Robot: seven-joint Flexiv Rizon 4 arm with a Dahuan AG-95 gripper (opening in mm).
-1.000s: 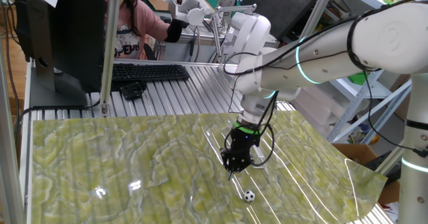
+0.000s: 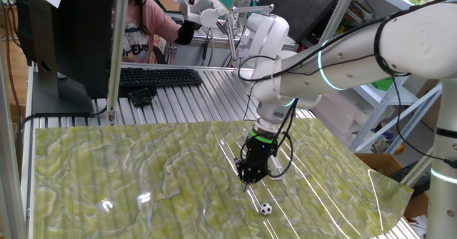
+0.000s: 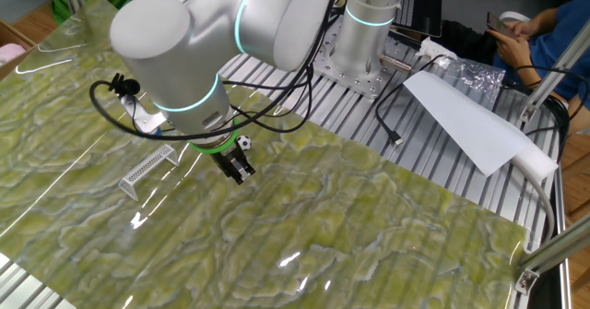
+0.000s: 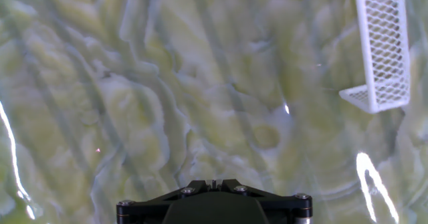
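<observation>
My black gripper (image 2: 247, 184) hangs over the green marbled sheet, fingers pointing down. In the wrist view its fingertips (image 4: 228, 183) meet at the bottom edge; the gripper looks shut, and nothing shows between them. A small black-and-white football (image 2: 265, 209) rests on the sheet, apart from the gripper and nearer the front edge in exterior view 1. Exterior view 2 has the ball (image 3: 243, 143) just behind the gripper (image 3: 244, 173). A white mesh goal (image 3: 147, 169) stands a short way off; its netting (image 4: 384, 43) fills the wrist view's upper right. The ball is outside the wrist view.
The marbled sheet (image 2: 128, 175) is clear on its left side. Behind it are a keyboard (image 2: 161, 77) and a monitor (image 2: 71, 46). A loose cable (image 3: 385, 115) and a white panel (image 3: 466, 120) lie near the robot's base. People sit beyond the table.
The upper arm links have shifted slightly from a second ago, while the gripper is almost where it was. Ball and goal have not visibly moved. The person at the back has moved their head.
</observation>
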